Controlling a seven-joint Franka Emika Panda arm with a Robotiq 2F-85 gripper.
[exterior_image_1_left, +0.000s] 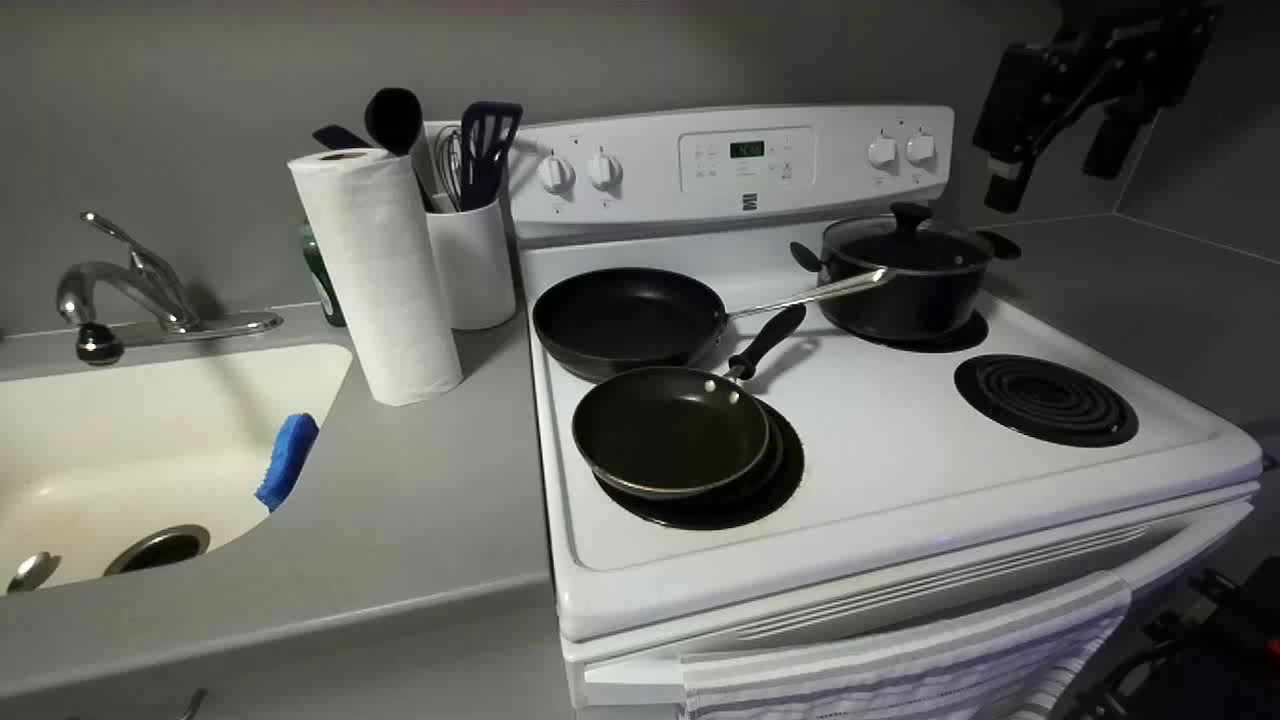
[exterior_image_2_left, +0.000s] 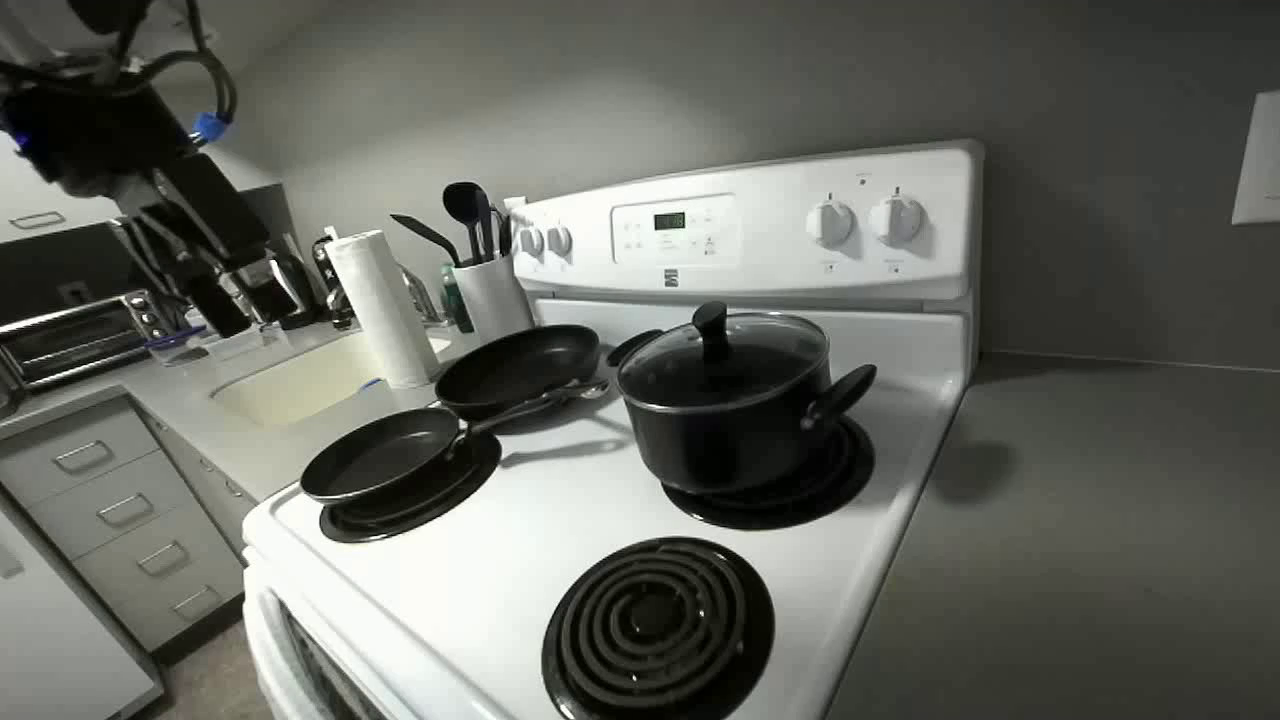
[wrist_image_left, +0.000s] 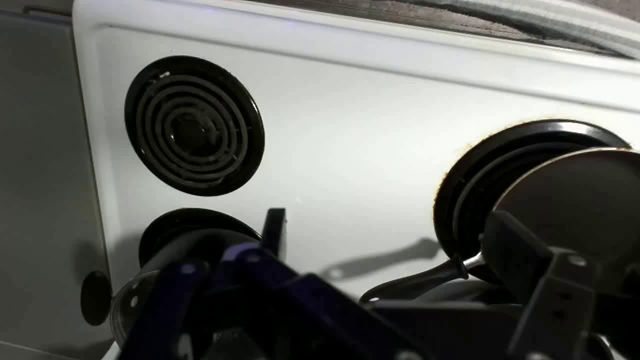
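Note:
High over the stove at the upper right of the first exterior view, my gripper (exterior_image_1_left: 1056, 178) stands open, a wide gap between its fingers. The wrist view looks down past the parted fingertips (wrist_image_left: 275, 227) with nothing held between them. A small black frying pan (exterior_image_1_left: 672, 434) rests on the front left burner, its handle angled toward the back right. Behind it sits a larger dark pan (exterior_image_1_left: 630, 314) with a metal handle. On the back right burner is a black pot (exterior_image_2_left: 720, 438) with a glass lid (exterior_image_2_left: 768, 354) on it. The gripper touches none of them.
The front right coil burner (exterior_image_2_left: 660, 618) is bare. Left of the stove stand a paper towel roll (exterior_image_1_left: 378, 276), a white utensil crock (exterior_image_1_left: 475, 266) and a sink (exterior_image_1_left: 144, 408) holding a blue brush (exterior_image_1_left: 288, 461). The right counter (exterior_image_2_left: 1116, 540) is clear. A striped towel (exterior_image_1_left: 912, 654) hangs on the oven handle.

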